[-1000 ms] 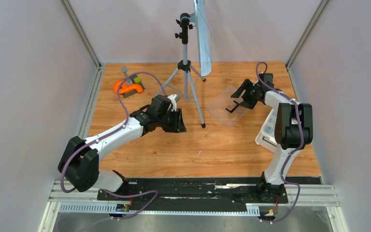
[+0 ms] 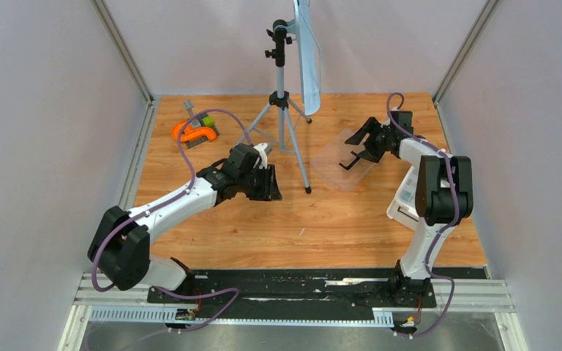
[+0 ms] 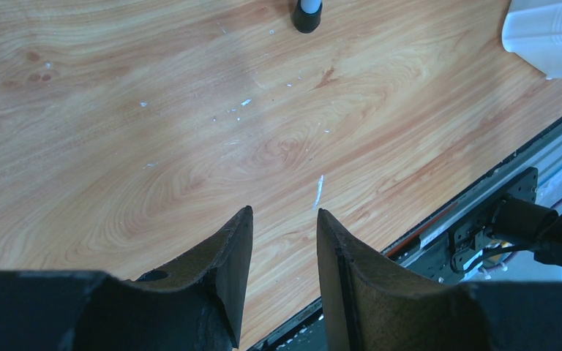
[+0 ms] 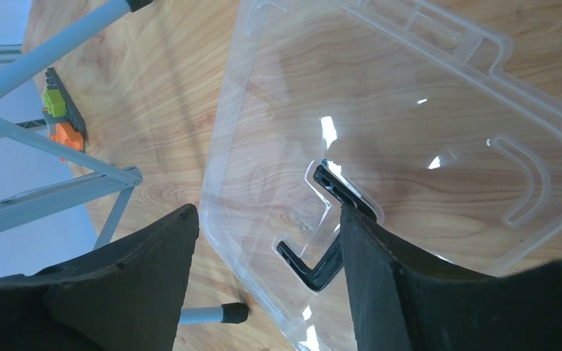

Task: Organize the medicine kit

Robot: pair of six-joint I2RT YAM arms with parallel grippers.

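Observation:
A clear plastic lid lies on the table on the right side, just right of a tripod leg. In the right wrist view the lid fills most of the picture, with a black angled handle piece on it. My right gripper is open over one side of the lid, and nothing shows gripped between its fingers. The white kit box is at the right, partly hidden under the right arm. My left gripper stands part open above bare wood in the middle, empty between its fingertips.
The light-blue tripod stands at the back centre, one foot close to the lid. An orange and green tool lies at the back left. Bare table stretches across the front middle.
The right gripper and the clear lid have both shifted slightly to the left in the top view. My left arm shows no visible movement.

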